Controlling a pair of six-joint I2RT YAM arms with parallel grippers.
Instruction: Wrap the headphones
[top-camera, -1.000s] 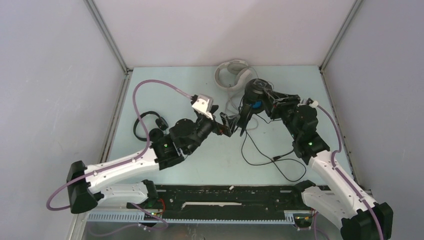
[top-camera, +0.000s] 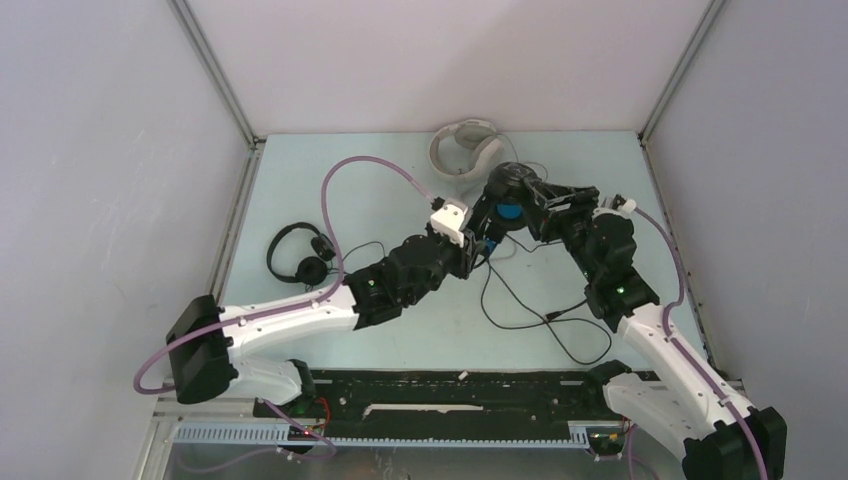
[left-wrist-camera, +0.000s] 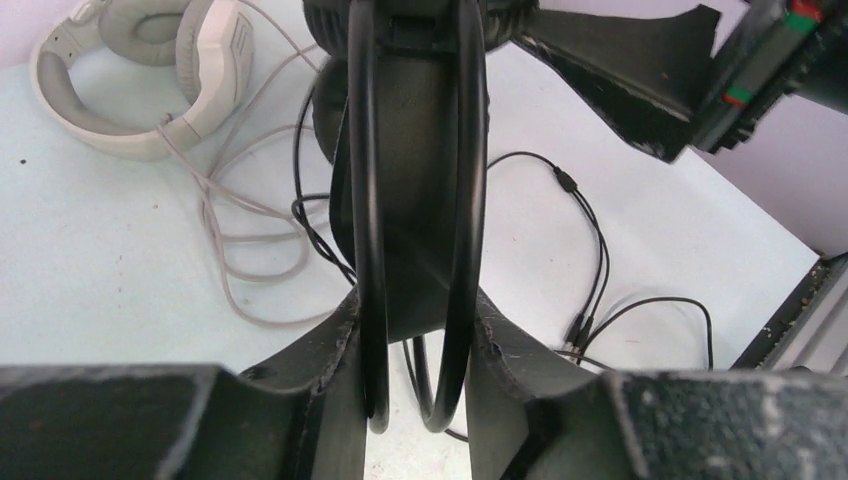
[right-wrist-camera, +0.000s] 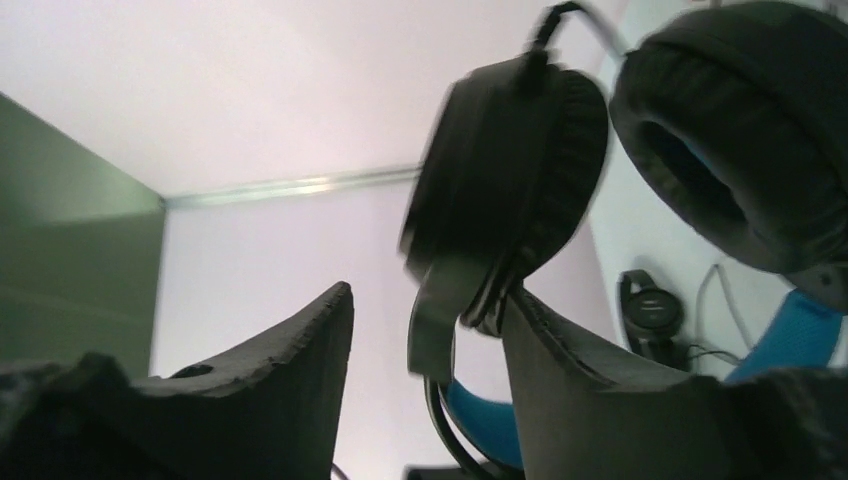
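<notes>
A pair of black headphones with blue inner ear pads (top-camera: 508, 211) is held up between my two grippers at the right of centre. In the left wrist view, my left gripper is shut on the headband (left-wrist-camera: 462, 250). My right gripper (top-camera: 545, 208) is at the ear cups; in the right wrist view its fingers stand partly apart around the upper ear cup's mount, blurred, so its hold is unclear. The second ear cup (right-wrist-camera: 740, 140) hangs beside it. Black cable (top-camera: 525, 325) loops on the table beneath.
White headphones (top-camera: 440, 160) with pale cable lie at the back centre. Another black pair (top-camera: 309, 270) lies at the left. The table (top-camera: 390, 340) is clear at front centre; walls border it at both sides and back.
My left gripper has moved rightward to the headband and now closes on it, lifting slightly. The right arm and the ear cups have shifted only a little.
</notes>
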